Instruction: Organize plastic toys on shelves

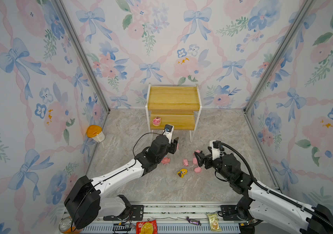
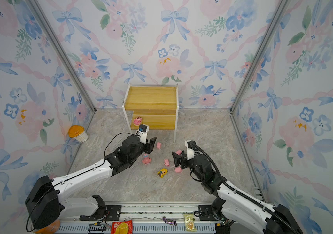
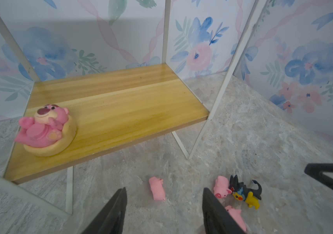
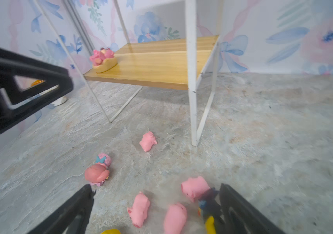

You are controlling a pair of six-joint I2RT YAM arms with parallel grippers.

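Note:
A pink bear toy in a tan base (image 3: 45, 130) sits at the left end of the shelf board (image 3: 123, 109). My left gripper is part open above the floor in front of the shelf, nothing between its fingers. My right gripper stands open over a group of small toys: pink pigs (image 4: 176, 218), a black-and-yellow figure (image 4: 209, 210) and another pink pig (image 4: 139, 208). A lone pig (image 4: 147, 141) lies below the shelf front; a pink toy with blue (image 4: 96, 171) and a yellow toy (image 1: 182, 172) lie nearby.
The white shelf frame (image 4: 191, 109) has thin posts at its corners. An orange-lidded tub (image 1: 95, 132) stands at the left wall. The floor at the right and front is mostly clear.

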